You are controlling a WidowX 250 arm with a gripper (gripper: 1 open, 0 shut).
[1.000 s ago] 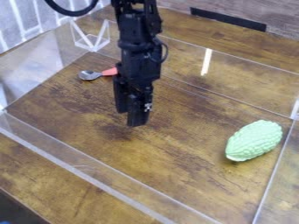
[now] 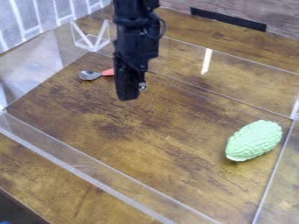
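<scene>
The black gripper [image 2: 128, 86] hangs over the wooden table at upper centre, its fingertips pointing down. It is shut, with nothing visible between its fingers. Just behind it, to the left, a spoon [image 2: 91, 75] with a red handle lies on the table, partly hidden by the gripper. A pale green textured object [image 2: 253, 140], shaped like a cabbage or corn cob, lies at the right.
Clear plastic walls surround the wooden work area [image 2: 140, 144], whose middle and front are bare. A white strip [image 2: 207, 61] sits toward the back right. A dark bar [image 2: 228, 21] lies beyond the far wall.
The gripper has risen and moved slightly back from its lower position over the table. The spoon and the green object have not moved.
</scene>
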